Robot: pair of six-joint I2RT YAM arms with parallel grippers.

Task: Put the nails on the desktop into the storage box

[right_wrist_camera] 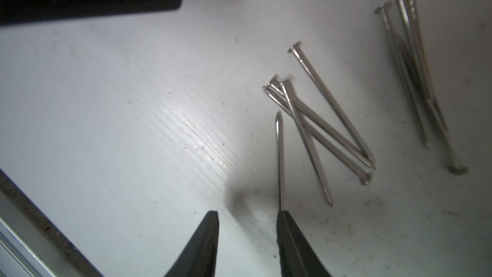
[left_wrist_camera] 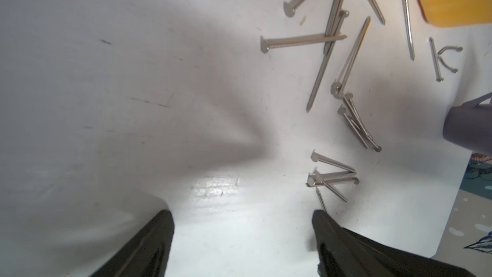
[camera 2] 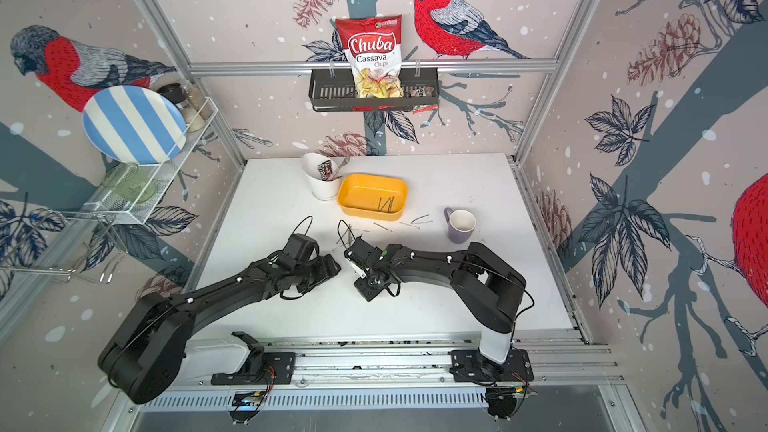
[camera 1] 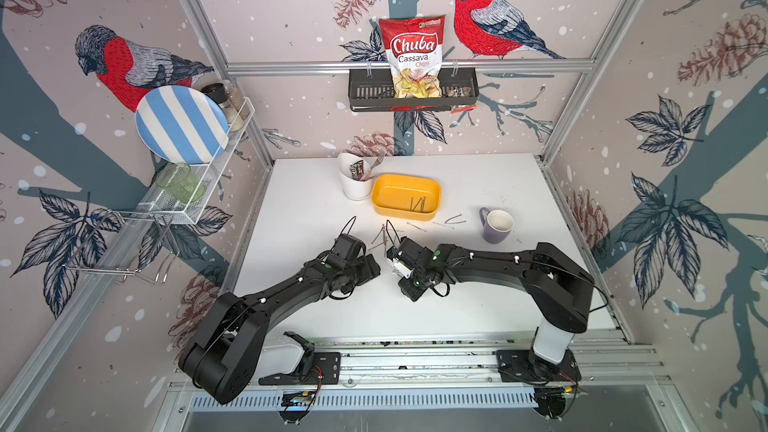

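Note:
Loose nails lie in groups across the white desktop. In the right wrist view a cluster of nails (right_wrist_camera: 328,133) rests just beyond my right gripper, which stands open; a single nail (right_wrist_camera: 280,164) runs down behind one of its fingers (right_wrist_camera: 292,246). Another nail bundle (right_wrist_camera: 415,61) lies farther right. My left gripper is also open, with only bare desk between its fingers; longer nails (left_wrist_camera: 328,46) and shorter ones (left_wrist_camera: 333,174) show beyond it. The yellow storage box (camera 1: 392,209) stands at the back, some nails (camera 1: 417,204) inside it.
Left of the box is a white bin (camera 1: 352,184) with items in it. A purple mug (camera 1: 497,225) stands to the right. Both arms reach in low over the middle, their grippers close together. The desk's front left is clear.

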